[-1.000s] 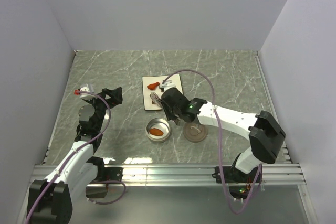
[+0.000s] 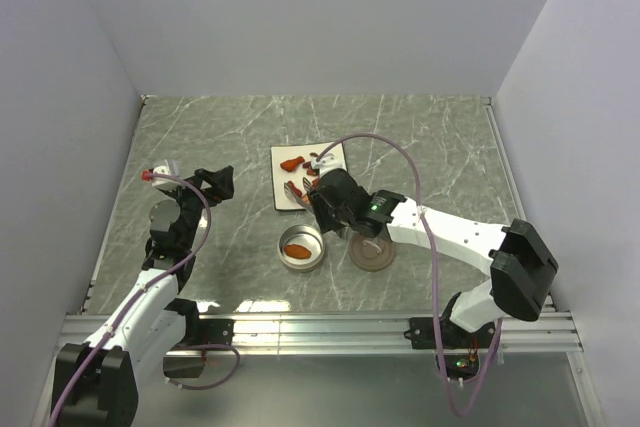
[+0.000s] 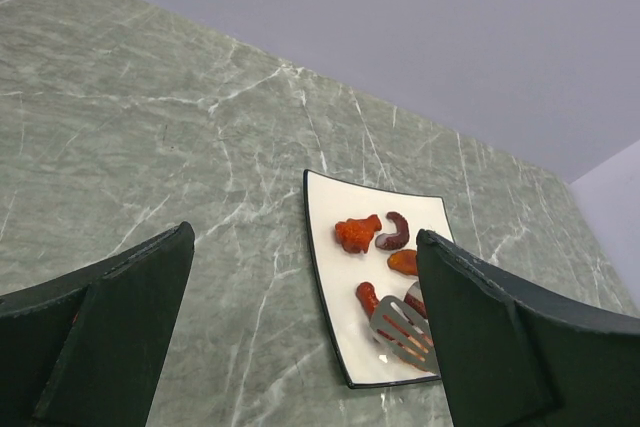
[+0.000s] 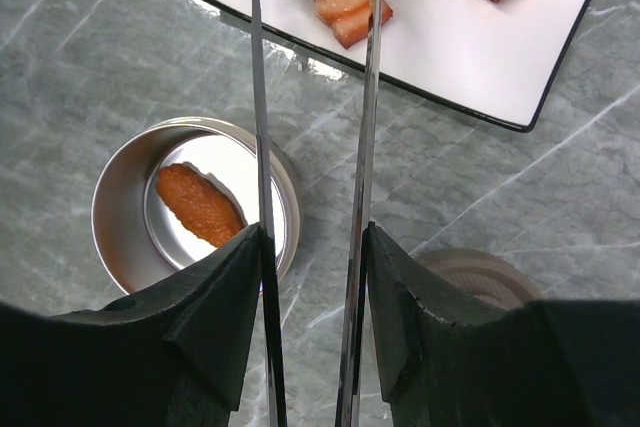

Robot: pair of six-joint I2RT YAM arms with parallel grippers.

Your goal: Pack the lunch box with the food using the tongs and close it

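A white board holds several food pieces: fried chicken, a curved sausage, pork belly and others. My right gripper, fitted with long metal tong blades, hangs open over the board, the pork belly lying beneath and between the tips. A round metal lunch box with a fried piece inside stands nearer the front. My left gripper is open at the left of the table, away from the board, nothing visible between its fingers.
A round brown lid lies right of the lunch box, partly under the right arm. The table's left side and back are clear; walls enclose the table.
The right arm has shifted slightly over the board since about a second ago. The left arm has stayed still.
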